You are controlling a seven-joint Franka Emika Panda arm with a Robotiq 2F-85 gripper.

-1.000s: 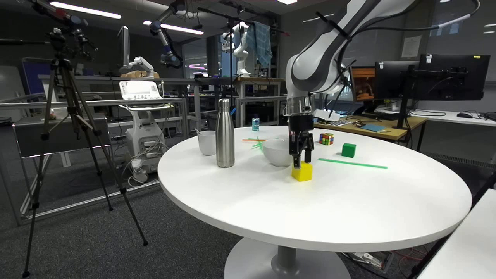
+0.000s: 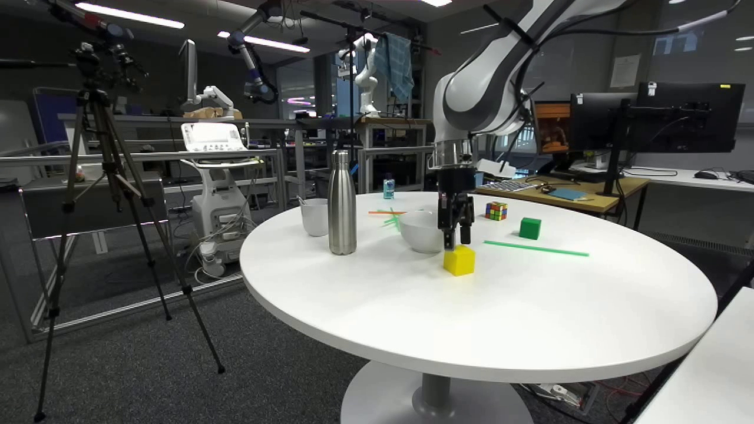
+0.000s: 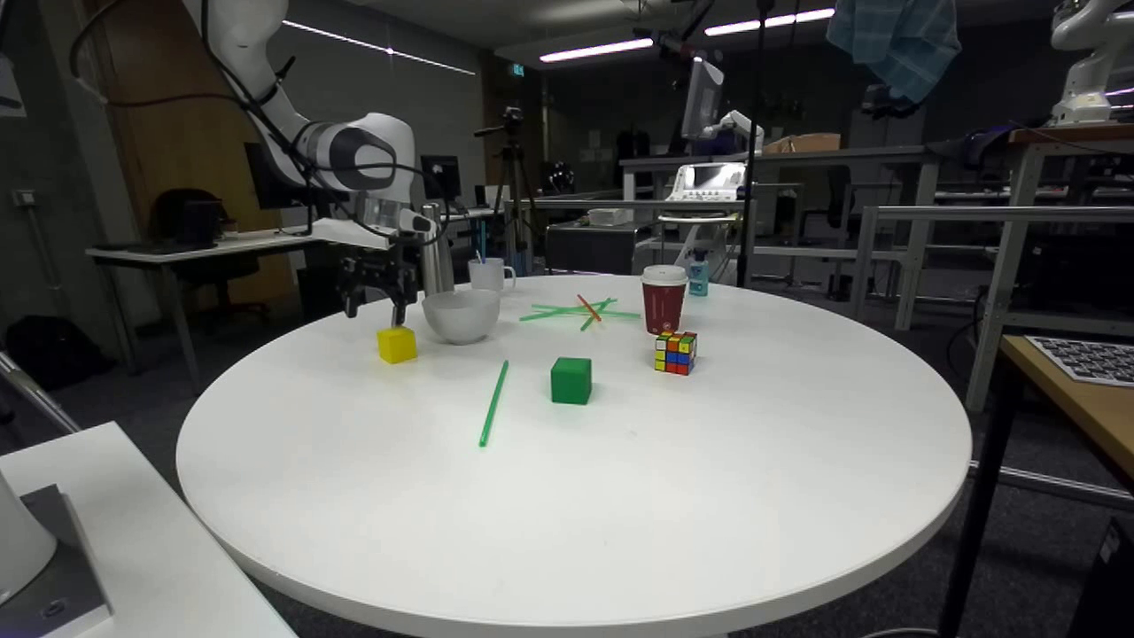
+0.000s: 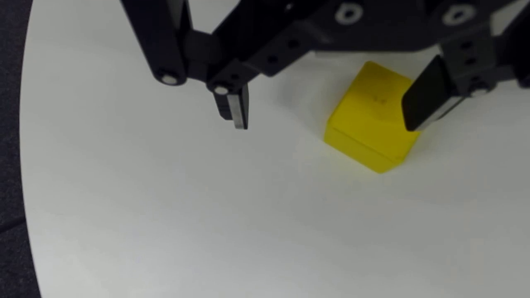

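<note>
A yellow cube (image 4: pixel 370 116) rests on the white round table, off toward the right finger in the wrist view. My gripper stands open above the table, its two fingertips wide apart with nothing held between them. The right fingertip (image 4: pixel 430 97) overlaps one edge of the cube from above; whether it touches cannot be told. In exterior view 1 the gripper (image 2: pixel 456 237) hangs just over the cube (image 2: pixel 459 261). Exterior view 2 shows the cube (image 3: pixel 398 345) below one finger, the other finger lying farther left.
Close by stands a white bowl (image 3: pixel 462 315). A steel bottle (image 2: pixel 342 205) and a white mug (image 2: pixel 315 216) are beyond it. A green cube (image 3: pixel 570 381), a puzzle cube (image 3: pixel 675 353), a red cup (image 3: pixel 664 299) and several straws lie elsewhere. The table's front (image 2: pixel 495 325) is clear.
My gripper has risen a little above the yellow cube and shifted slightly left in exterior view 1. The cube has stayed where it was.
</note>
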